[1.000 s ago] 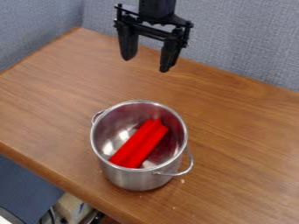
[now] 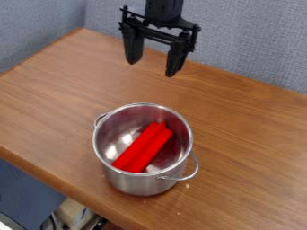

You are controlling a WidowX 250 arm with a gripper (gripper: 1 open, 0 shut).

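Note:
My black gripper (image 2: 153, 56) hangs at the top centre, above the back of the table, open with nothing between its two fingers. Near the front centre of the table stands a steel pot (image 2: 153, 183) with a handle on each side. A red elongated object (image 2: 144, 146) lies diagonally inside the pot, along its bottom.
The wooden table (image 2: 240, 135) is clear on both sides of the pot and behind it. A grey padded wall (image 2: 252, 40) runs along the back. The table's front left edge drops to a blue-grey area with some dark items at lower left.
My gripper has shifted very slightly to the right and down. The pot and the red object have not moved.

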